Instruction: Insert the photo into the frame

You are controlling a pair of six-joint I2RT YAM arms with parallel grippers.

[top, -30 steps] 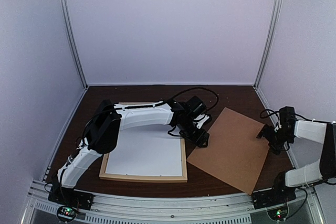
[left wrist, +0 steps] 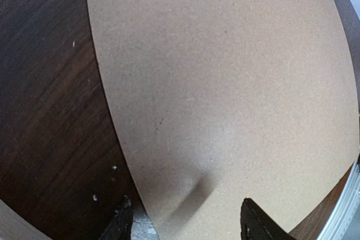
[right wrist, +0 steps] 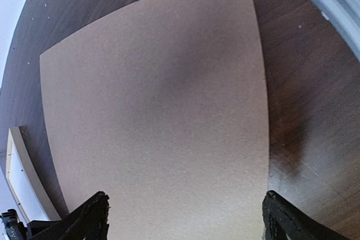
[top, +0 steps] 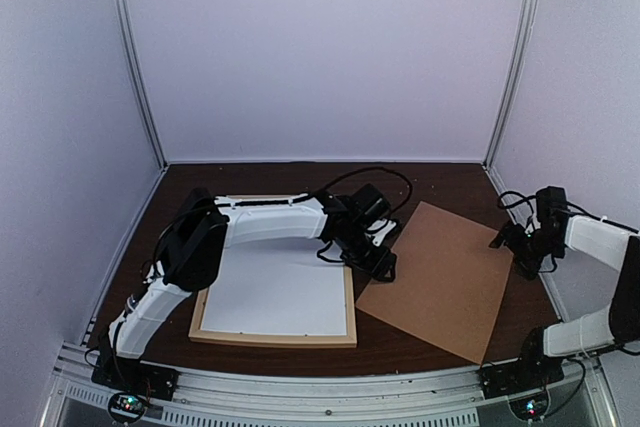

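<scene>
A brown board lies flat on the dark table, filling much of both wrist views. The wooden frame with a white sheet inside lies left of it, partly under my left arm. My left gripper is low over the board's left corner; in the left wrist view its fingertips flank the board's edge, and whether it grips anything is unclear. My right gripper hangs by the board's back right edge, open, its fingers apart over the board.
Bare table shows at the back left and along the right of the board. Aluminium rails and white walls bound the workspace.
My right gripper has shifted slightly up in the top view. The board has moved very slightly from its position a second ago. The left arm is nearly still.
</scene>
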